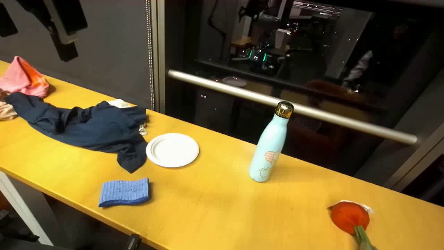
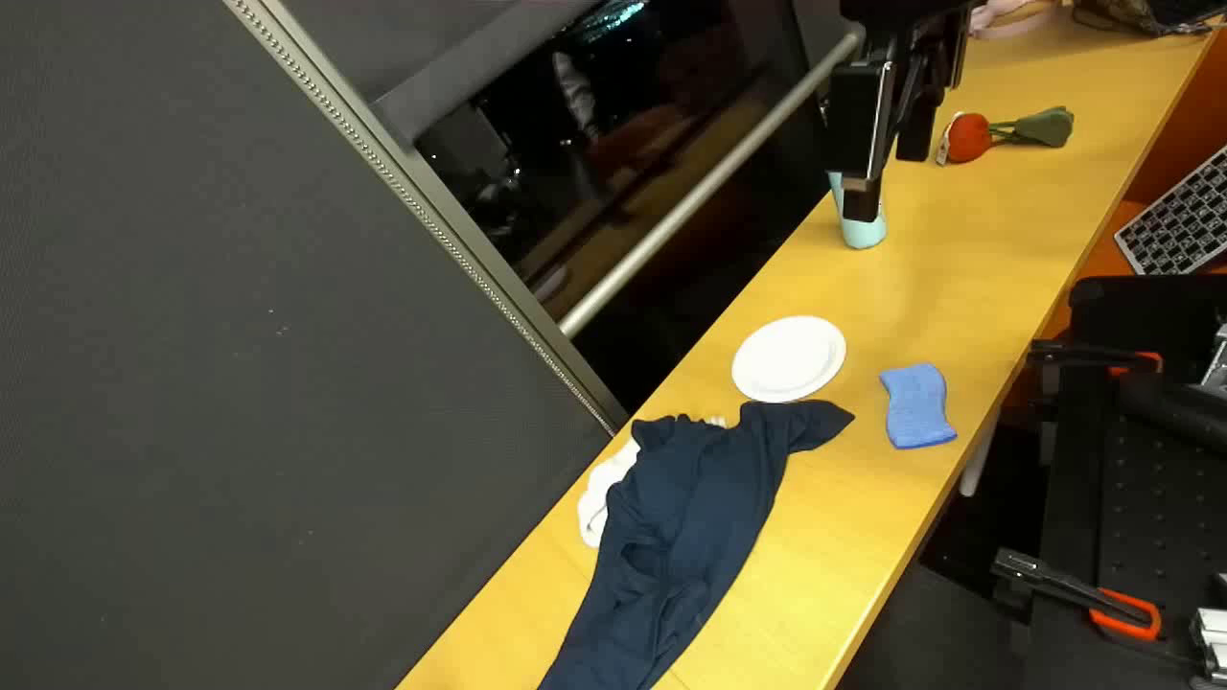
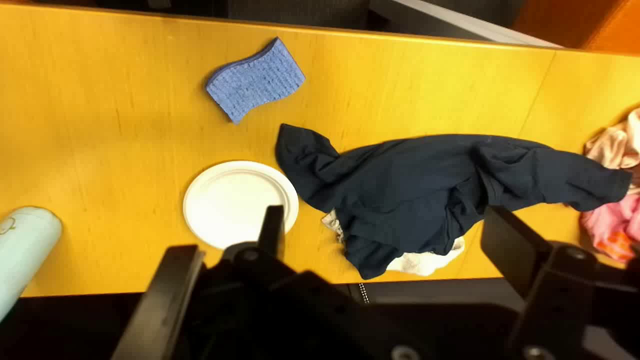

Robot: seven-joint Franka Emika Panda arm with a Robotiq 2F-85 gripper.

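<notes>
High over the table, my gripper stands open, with its fingers (image 3: 273, 231) wide apart and nothing held between them. Beneath it in the wrist view a dark navy garment (image 3: 414, 180) lies crumpled, apart from the fingers. Beside the garment's sleeve rests an empty white plate (image 3: 231, 201). A blue wavy sponge (image 3: 258, 81) lies flat near the table edge. The light blue bottle (image 1: 268, 150) with a gold cap is upright; in the second exterior view the gripper (image 2: 891, 172) partly hides it. A red plush vegetable (image 1: 349, 218) with green leaves lies farther along.
Pink and orange cloth (image 1: 25, 79) is heaped at the table's far left. White fabric (image 2: 607, 489) shows under the garment. A window with a pale horizontal bar (image 1: 249, 96) borders the back. Bare table (image 1: 199, 208) lies between sponge and bottle.
</notes>
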